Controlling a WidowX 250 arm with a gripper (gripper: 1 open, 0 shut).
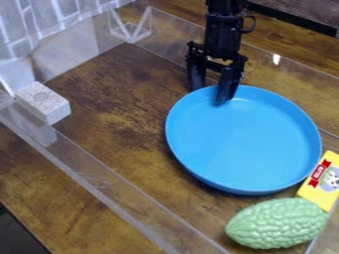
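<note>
My gripper (216, 79) is low at the back edge of a large blue plate (243, 141), its dark fingers reaching down at the rim. The fingers are open, with a gap between them, and hold nothing.
A white speckled block (43, 103) lies at the left by the clear tray wall. A green textured oval object (276, 223) and a yellow card-like item (320, 183) are at the lower right. The wooden floor (106, 119) left of the plate is clear.
</note>
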